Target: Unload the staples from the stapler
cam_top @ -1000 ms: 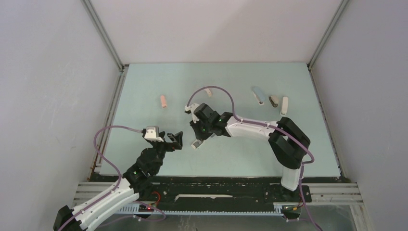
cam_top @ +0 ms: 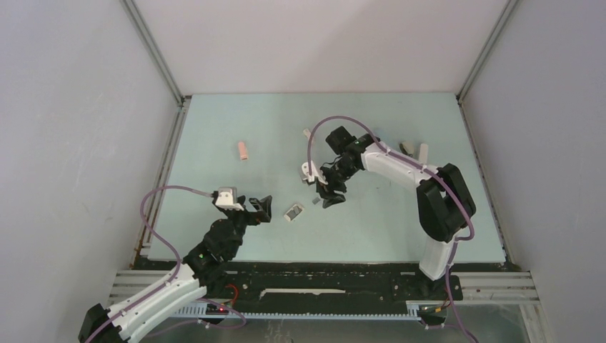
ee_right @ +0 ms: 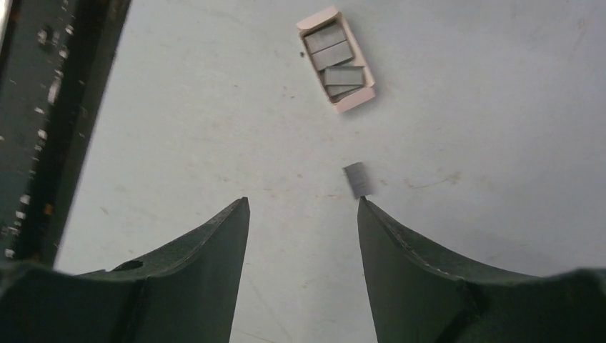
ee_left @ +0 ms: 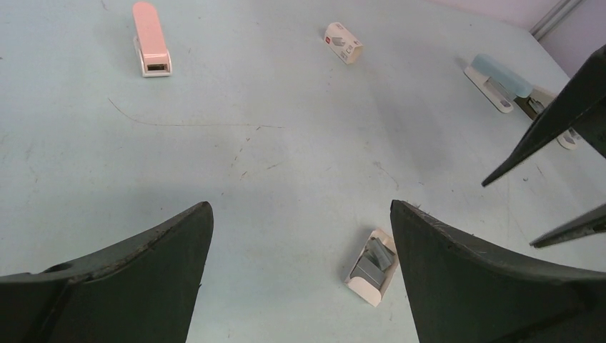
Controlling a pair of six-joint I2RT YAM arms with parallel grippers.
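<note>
A grey block of staples [ee_right: 358,180] lies loose on the table, apart from my right gripper, which is open above the table with nothing between its fingers. Beside it sits an open pinkish tray of staples [ee_right: 369,71] holding several grey blocks; the same tray [cam_top: 294,211] shows at mid-table from above. My left gripper stands open and empty, to the left of the tray. A pink stapler [ee_left: 151,39] rests at the back left. In the left wrist view a pale blue stapler [ee_left: 502,75] lies at the far right, just clear of my right fingers [ee_left: 543,128].
A small white box [ee_left: 344,43] lies at the back middle. On the right stand a dark-and-beige stapler [cam_top: 406,149] and a pale long one [cam_top: 423,153], close to the right arm. The front left and front right of the table [cam_top: 364,236] are clear.
My right gripper has moved to the right, away from the tray, uncovering it in the top view. The left arm has stayed still.
</note>
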